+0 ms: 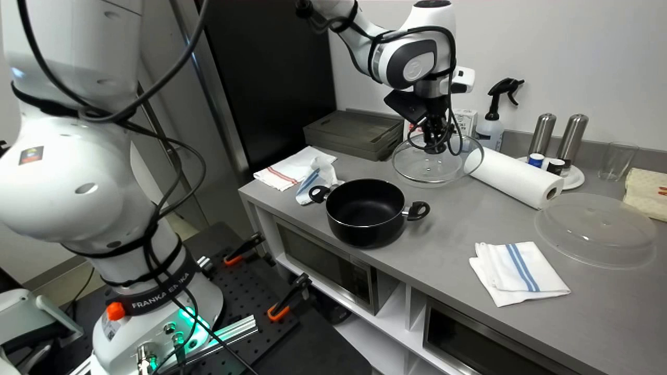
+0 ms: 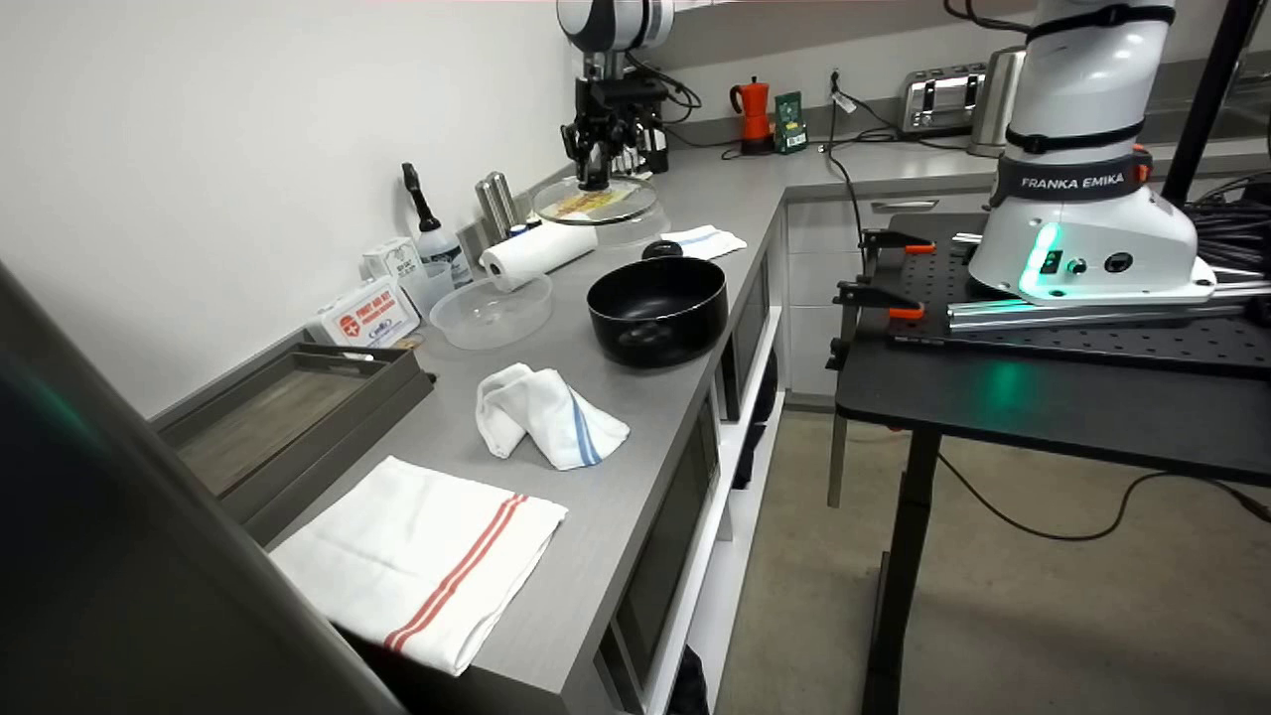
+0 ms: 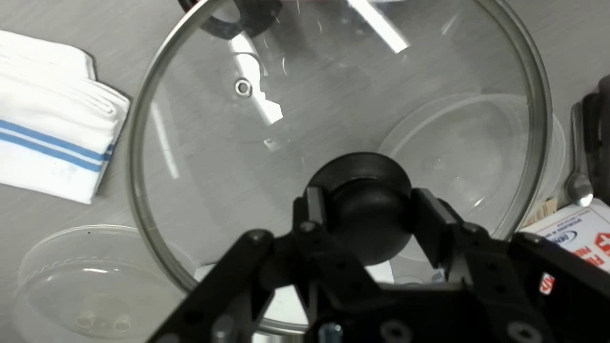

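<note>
A round glass lid with a metal rim (image 3: 540, 103) fills much of the wrist view, and its black knob (image 3: 366, 223) sits between my fingers. My gripper is shut on that knob. In exterior view 1 the lid (image 1: 409, 163) hangs roughly level above the back of the counter, behind and to the right of the black pot (image 1: 369, 215). The pot stands uncovered near the counter's front edge, its inside showing empty. Only a black handle of the pot (image 3: 246, 17) shows at the top of the wrist view, partly seen through the glass.
Close to the lid are a paper towel roll (image 1: 516, 178), a spray bottle (image 1: 491, 128) and a clear plastic bowl (image 2: 489, 316). A clear plastic cover (image 1: 597, 228) and a folded blue-striped towel (image 1: 519, 272) lie to the right. Bare counter separates pot and towel.
</note>
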